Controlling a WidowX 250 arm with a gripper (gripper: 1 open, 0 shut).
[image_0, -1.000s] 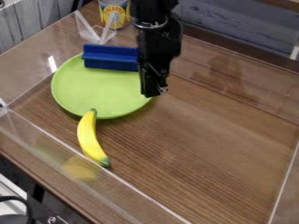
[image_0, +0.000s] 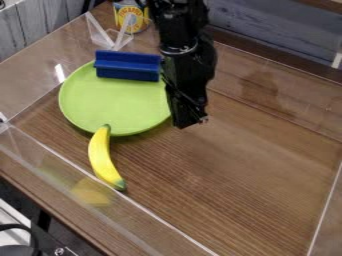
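My black gripper (image_0: 187, 112) hangs over the right rim of a green plate (image_0: 104, 106), low over the wooden table, with its fingers shut and nothing visible between them. A blue block-like object (image_0: 127, 64) rests on the back part of the plate, left of the arm. A yellow banana (image_0: 103, 160) lies on the table in front of the plate.
A can (image_0: 128, 15) and a clear plastic item (image_0: 104, 35) are at the back left, partly behind the arm. The table (image_0: 247, 170) is otherwise clear to the right and front. Walls and edges border it.
My gripper has moved slightly to the right and down from the plate's edge. The plate, blue object and banana have stayed in place.
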